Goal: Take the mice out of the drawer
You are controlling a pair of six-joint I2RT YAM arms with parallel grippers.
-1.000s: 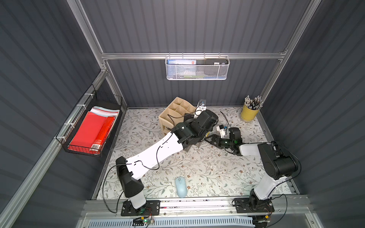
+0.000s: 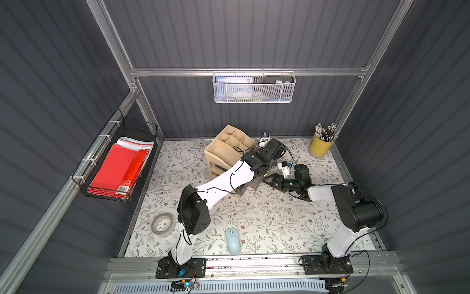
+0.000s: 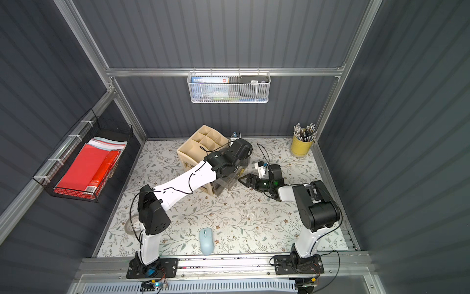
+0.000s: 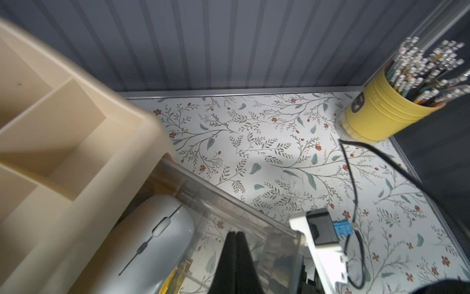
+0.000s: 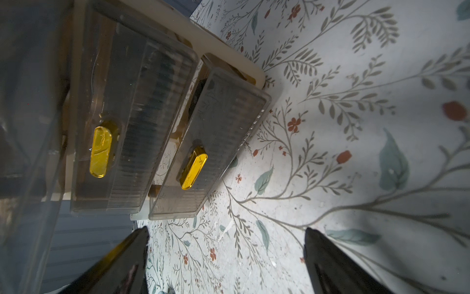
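Observation:
In the left wrist view a white mouse (image 4: 146, 240) lies in a clear, pulled-out drawer (image 4: 220, 201) of the cream organizer (image 4: 83, 137). My left gripper is shut, with nothing seen between its fingers, over the drawer just right of the mouse. My right gripper stands open and empty by the drawer fronts, two of which show yellow handles (image 5: 193, 167). A light blue mouse (image 2: 233, 240) lies on the table near the front edge.
A yellow pen cup (image 2: 320, 146) stands at the back right. A tape roll (image 2: 162, 231) lies at front left. Mesh baskets hang on the back and left walls. The table's middle front is fairly clear.
My left arm has moved right and toward the back, its elbow rising from the front left toward the organizer. The right arm and the light blue mouse have not moved.

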